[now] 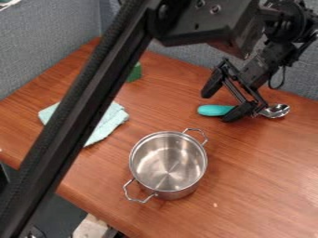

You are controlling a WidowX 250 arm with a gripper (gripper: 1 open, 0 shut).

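Observation:
My black gripper (pixel 228 103) hangs at the upper right, fingers angled down over a spoon with a teal handle (pixel 214 111) and a metal head (pixel 274 111). Its lower finger is near the spoon's middle; whether it touches or holds it is unclear. A steel pot (pixel 168 165) with two handles stands empty at the centre, in front of the spoon.
A pale mint cloth (pixel 103 125) lies on the left, partly behind the black arm beam crossing the view. A small green object (pixel 134 72) sits at the back. The wooden table (pixel 255 186) is clear at the right front, with grey padded walls behind.

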